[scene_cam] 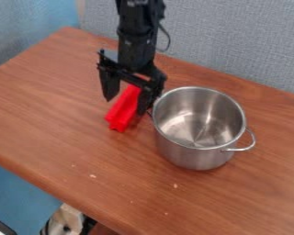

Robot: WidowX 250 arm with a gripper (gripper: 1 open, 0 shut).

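My black gripper (128,90) is low over the middle of the table, open, its two fingers straddling a red elongated object (121,114) lying on the wood. The far end of that object is partly hidden by the gripper; whether the fingers touch it I cannot tell. A steel pot (198,138) with side handles stands just to the right of the red object.
The wooden table (63,128) is clear on the left and toward the front. A grey padded wall (242,41) runs along the back. Past the front left edge is blue floor with some equipment at the bottom.
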